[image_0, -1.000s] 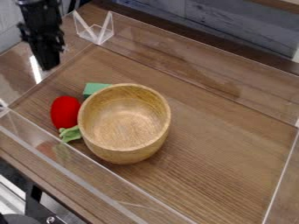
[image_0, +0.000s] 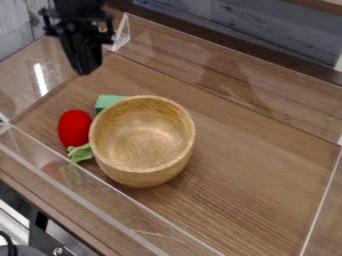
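Note:
My gripper (image_0: 86, 58), a dark, blurred shape, hangs at the upper left of the camera view, above and behind the objects; whether it is open or shut is unclear. Below it a red object (image_0: 75, 129) lies with a green piece (image_0: 80, 153) at its lower end. A wide wooden bowl (image_0: 142, 140) stands right of the red object, with a small green block (image_0: 108, 101) behind the bowl's left side.
The light wooden floor of the workspace (image_0: 254, 160) is otherwise clear to the right and behind the bowl. Raised edges and a dark strip (image_0: 267, 15) bound it at the top.
The gripper has moved right from the far left edge, where it was a second ago. The bowl, red object and green block have not moved.

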